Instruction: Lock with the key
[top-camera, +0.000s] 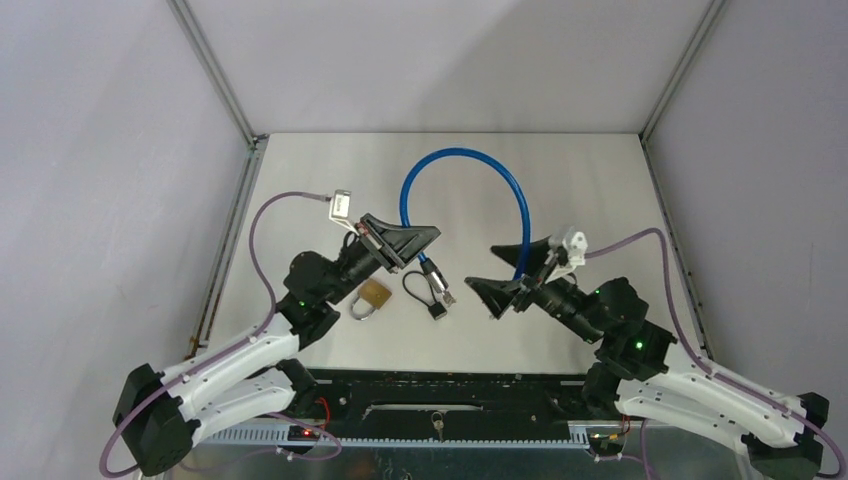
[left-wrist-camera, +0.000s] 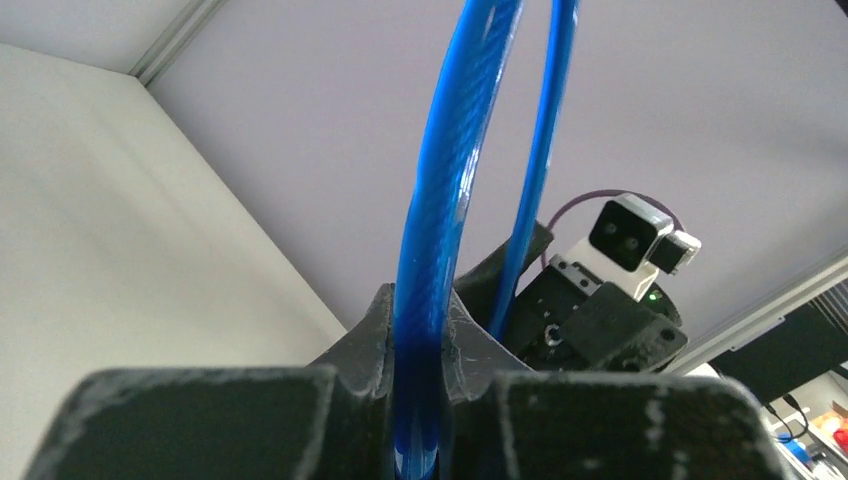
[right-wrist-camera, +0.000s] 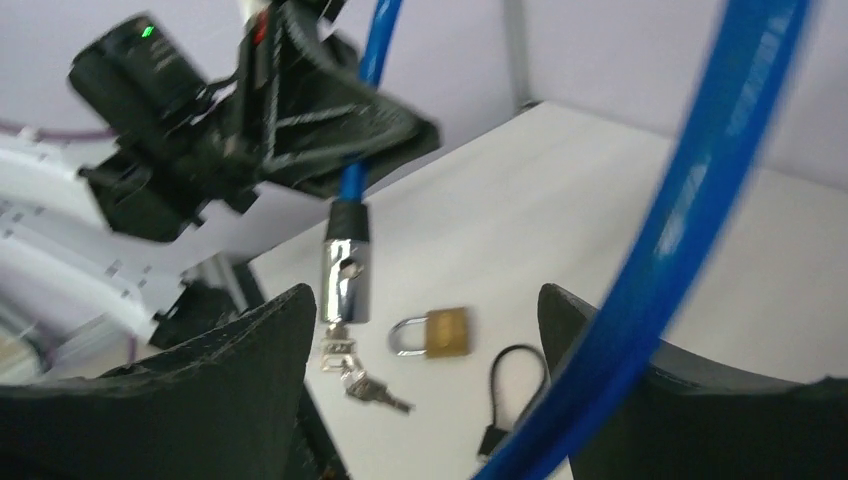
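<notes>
A blue cable lock arches upward between the arms. My left gripper is shut on the blue cable, with the silver lock barrel hanging just below and keys dangling from it. My right gripper stands open to the right, its two fingers spread wide; the cable's other length runs down past them, blurred and close in the right wrist view, and its free end is hidden there.
A brass padlock and a small black padlock with looped shackle lie on the white board, below the grippers. The back of the board is clear; walls surround it.
</notes>
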